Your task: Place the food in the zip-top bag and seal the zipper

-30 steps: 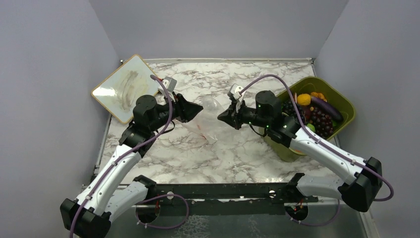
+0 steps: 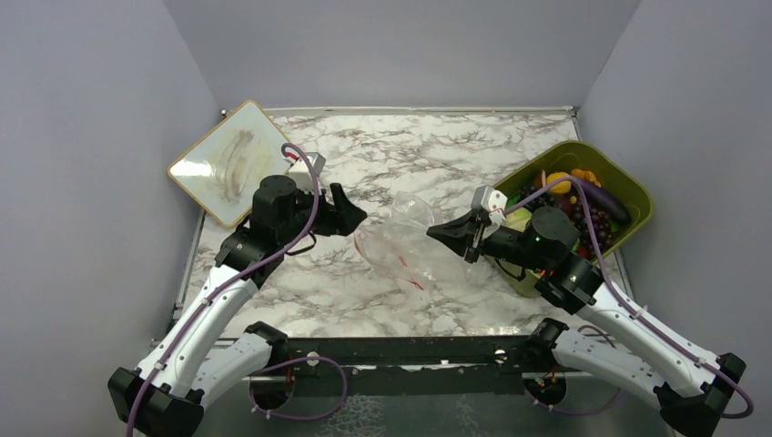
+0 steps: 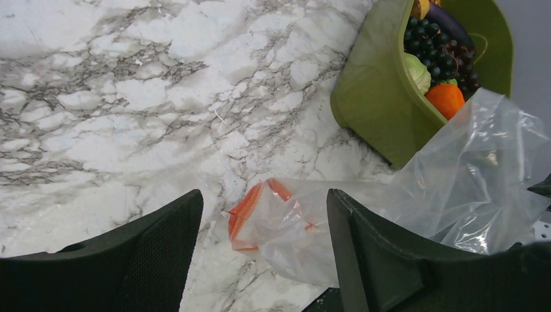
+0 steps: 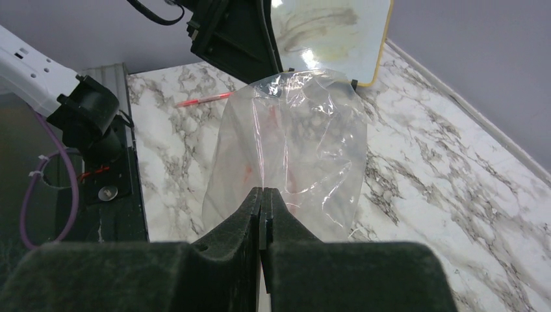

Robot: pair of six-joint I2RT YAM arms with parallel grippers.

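A clear zip top bag (image 2: 405,241) with red-orange edging hangs slack over the marble table, between the two grippers. My right gripper (image 2: 431,233) is shut on an edge of the bag; in the right wrist view the film (image 4: 312,143) spreads out ahead of the closed fingertips. My left gripper stands open, and the bag's orange-edged end (image 3: 250,211) shows beyond the gap between its fingers. The food (image 2: 592,205), including an eggplant, grapes and an orange item, lies in the green bin (image 2: 648,205) at the right.
A whiteboard (image 2: 218,168) leans at the back left. In the right wrist view, a thin red pen-like piece (image 4: 205,99) lies on the table beyond the bag. The back middle of the table (image 2: 410,146) is clear. My right forearm passes over the bin's near side.
My right gripper has moved right and slightly down in the top view, drawing the bag with it. Fingers of the left gripper look more widely parted than about a second ago.
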